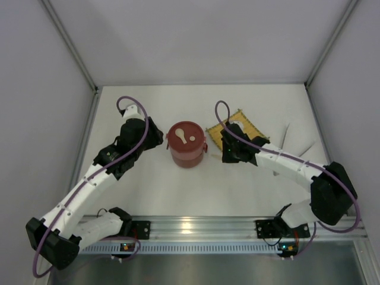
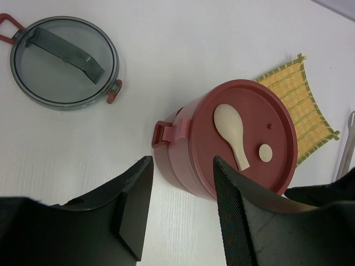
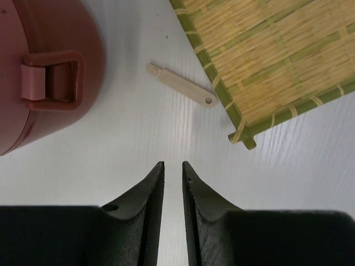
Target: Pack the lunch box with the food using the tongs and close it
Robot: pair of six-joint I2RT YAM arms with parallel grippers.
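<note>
The red lunch box (image 1: 186,152) stands mid-table with its lid on, carrying a pale spoon (image 2: 233,133) and round knob (image 2: 265,153). My left gripper is part open left of the box, nothing visible between the fingers. My right gripper has its fingers close together, with nothing clearly visible between them, right of the box over bare table. Beside the box lies a small beige strip (image 3: 183,87), next to the yellow woven mat (image 3: 283,61), which the right arm partly hides in the top view.
A glass lid (image 2: 61,83) with red handles appears left of the box in the left wrist view, hidden in the top view. Tong-like metal utensils (image 2: 346,149) lie right of the mat. The front of the table is clear.
</note>
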